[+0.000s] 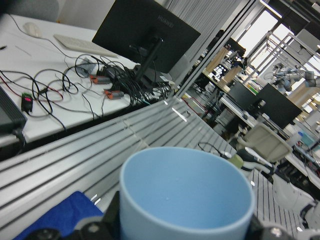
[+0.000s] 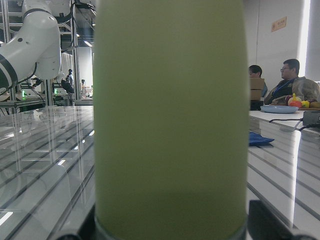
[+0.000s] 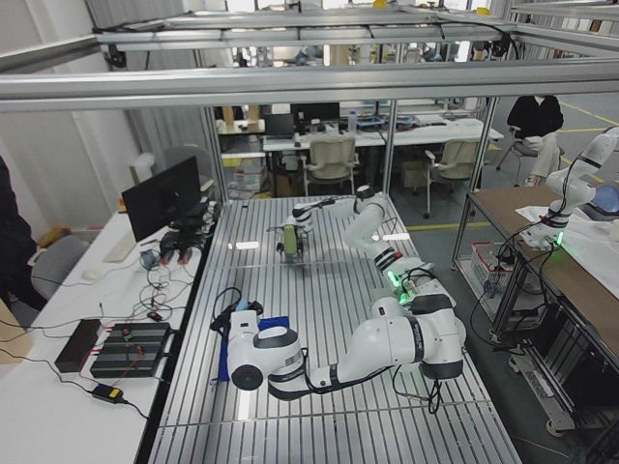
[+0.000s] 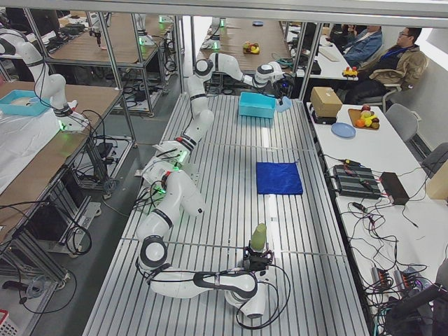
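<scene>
A light blue cup [image 1: 186, 195] fills the bottom of the left wrist view, held between the fingers of my left gripper, which is low in that view and mostly hidden behind it. A green cylindrical object [image 2: 170, 120] fills the right wrist view, with my right gripper [image 4: 257, 257] shut on it; in the camera left view it [image 3: 290, 239] stands upright near the far end of the slatted table. A blue cloth [image 4: 278, 178] lies flat on the table between the two grippers.
A turquoise bin [image 4: 257, 105] sits at one end of the metal table [image 4: 301, 224]. A side desk holds a monitor [image 3: 160, 198], cables and black boxes. Both arms' bodies occupy one long side; bare slats surround the cloth.
</scene>
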